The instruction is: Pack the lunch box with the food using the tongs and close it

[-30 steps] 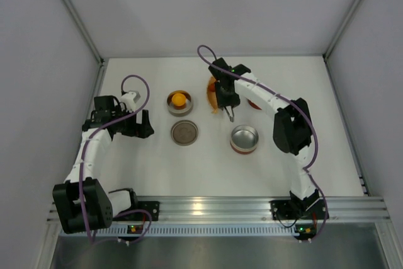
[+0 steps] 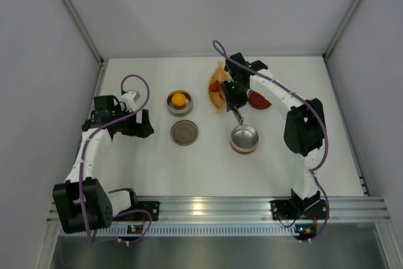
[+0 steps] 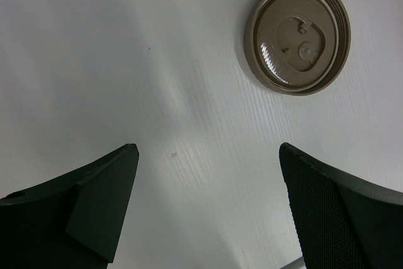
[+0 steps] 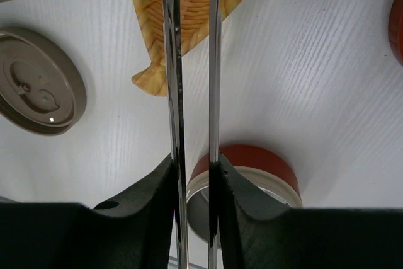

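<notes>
My right gripper [image 2: 234,109] holds a pair of long metal tongs, nearly closed with a narrow gap, above the steel container with a red outside [image 2: 244,138]. Behind them lies an orange fish-shaped tray [image 2: 216,75] with reddish contents. A round container with a yellow item [image 2: 179,100] stands left of it, and a grey lid [image 2: 184,132] lies below that. A red round piece [image 2: 261,101] lies right of the tray, partly hidden by the arm. My left gripper stands open and empty at the table's left.
The front middle of the white table [image 2: 201,174] and its right part are clear. Walls border the sides and back, with a metal rail [image 2: 214,201] along the front edge.
My right arm has moved right, and its finger tips now reach down to the steel container. The left arm and the objects appear unmoved.
</notes>
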